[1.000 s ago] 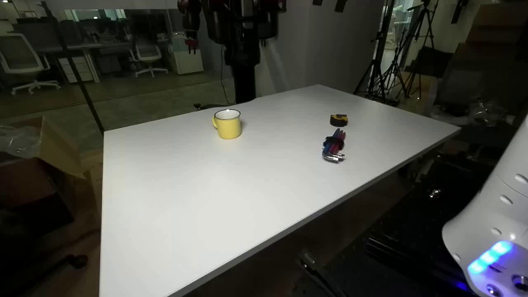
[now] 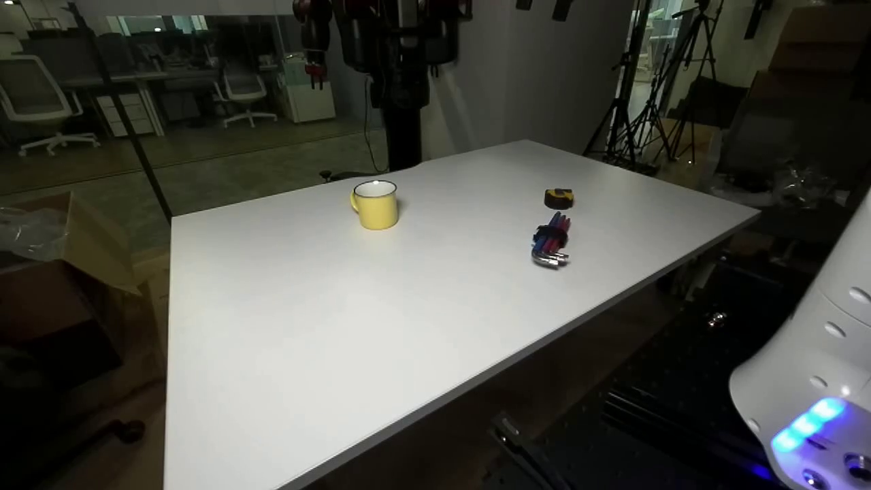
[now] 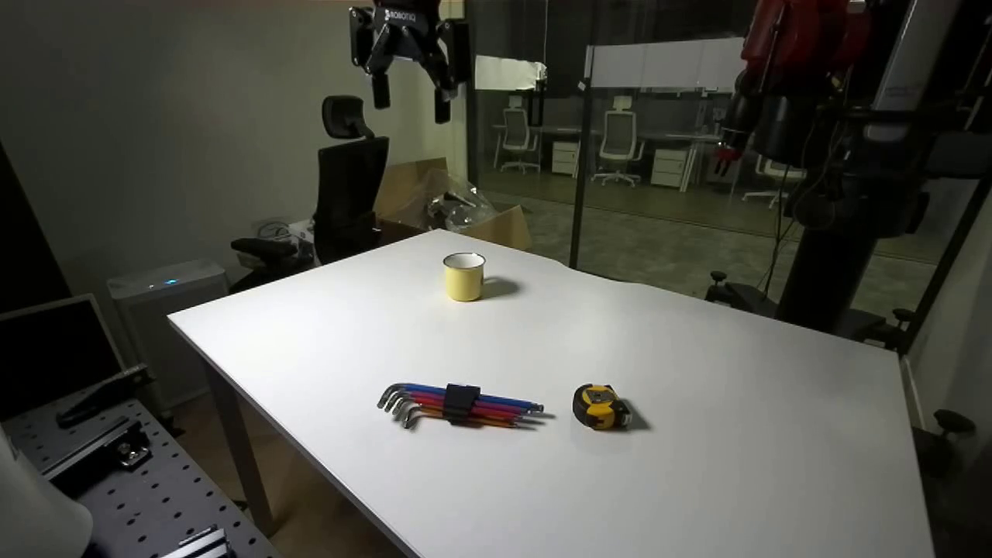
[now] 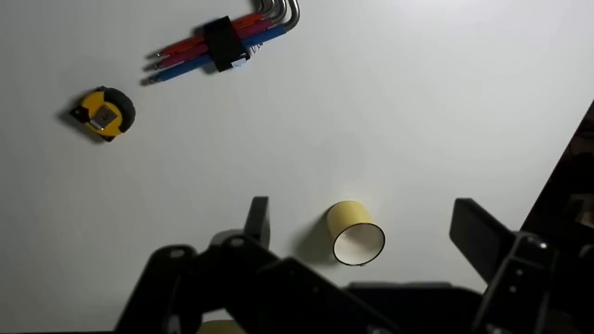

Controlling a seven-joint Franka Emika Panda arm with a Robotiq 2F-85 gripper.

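High above the white table (image 3: pixel 707 335), my gripper (image 3: pixel 411 98) hangs open and empty. A yellow mug (image 2: pixel 376 205) with a dark rim stands upright toward the table's far side, its handle pointing left in the first exterior view. From the wrist camera, the mug (image 4: pixel 351 220) appears between the spread fingers, well below them. A set of hex keys (image 3: pixel 462 404) in blue, red and orange, clasped by a black holder, lies flat nearer the robot's side. Beside the keys' straight ends sits a yellow and black tape measure (image 3: pixel 601 408).
Wide stretches of tabletop are bare around the mug and to the left in the first exterior view. Off the table's edge, an open cardboard box (image 2: pixel 98 245) stands on the floor. A second robot (image 3: pixel 818 167) stands behind the table.
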